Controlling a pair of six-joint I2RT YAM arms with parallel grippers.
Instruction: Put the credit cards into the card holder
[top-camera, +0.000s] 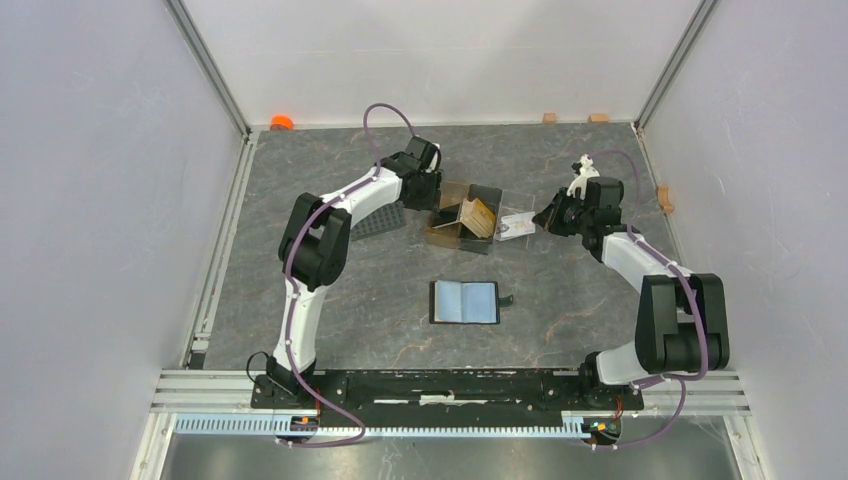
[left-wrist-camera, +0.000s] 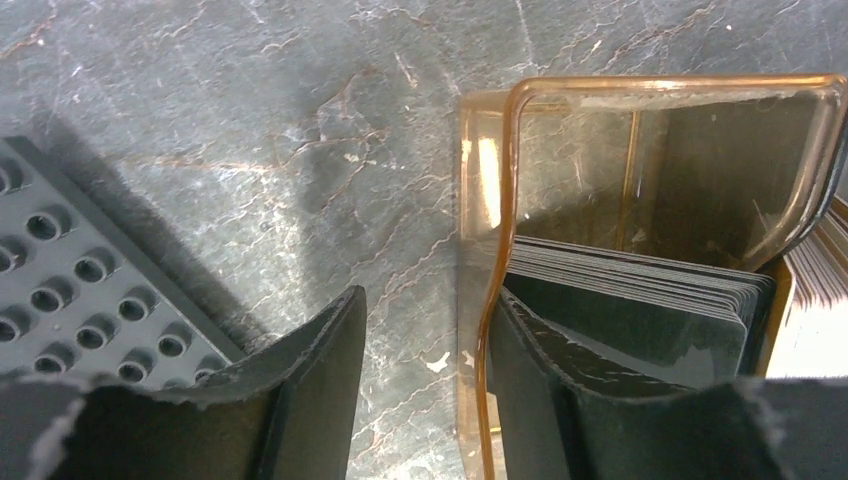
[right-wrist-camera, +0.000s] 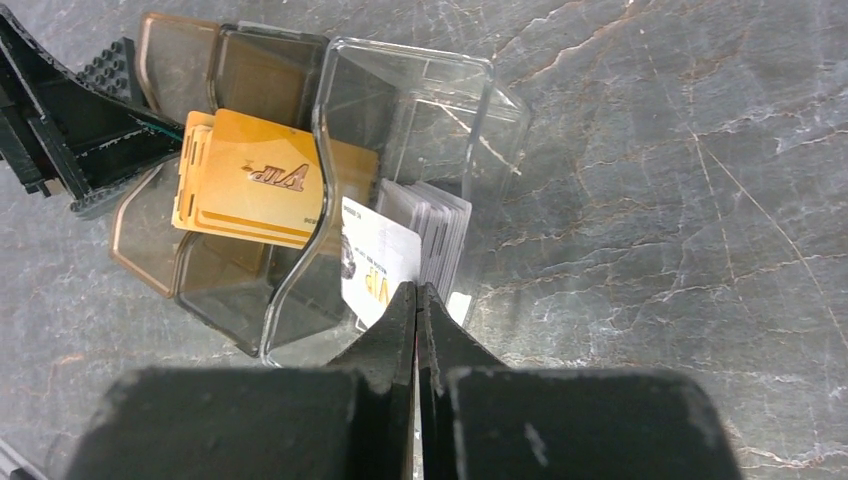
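A card holder made of joined bins (top-camera: 441, 235), amber to clear, stands mid-table. Dark cards (left-wrist-camera: 640, 330) lie in its amber left bin, yellow cards (right-wrist-camera: 255, 180) in the middle, and white cards (right-wrist-camera: 385, 245) in the clear right bin. One white card leans apart from the stack there. My left gripper is open astride the amber bin's left wall, one finger outside and one inside. At the clear bin, my right gripper is shut with its tips over the white card's lower corner; nothing clearly shows between them.
A grey studded block (left-wrist-camera: 90, 290) lies left of the holder, close to my left gripper. An open wallet with pale blue inner faces (top-camera: 465, 302) rests on the table in front. The table right of the holder (right-wrist-camera: 680, 200) is clear.
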